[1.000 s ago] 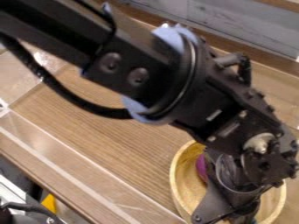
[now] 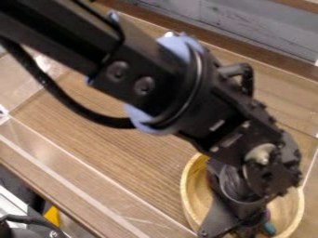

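My black arm reaches from the upper left down to a wooden bowl (image 2: 194,191) at the lower right. The gripper (image 2: 236,223) is down inside the bowl, mostly hidden by the wrist and the frame's lower edge; whether its fingers are open or shut does not show. A small teal patch is visible at the bowl's right side, beside the gripper, too small to identify.
The wooden tray floor (image 2: 125,158) is clear to the left of the bowl. A pale wall (image 2: 255,37) runs along the back. Clear edging lines the near side, with dark and yellow parts at the lower left.
The wrist has shifted slightly left within the bowl. The purple thing seen in the bowl earlier is now hidden, and a teal patch shows at the right.
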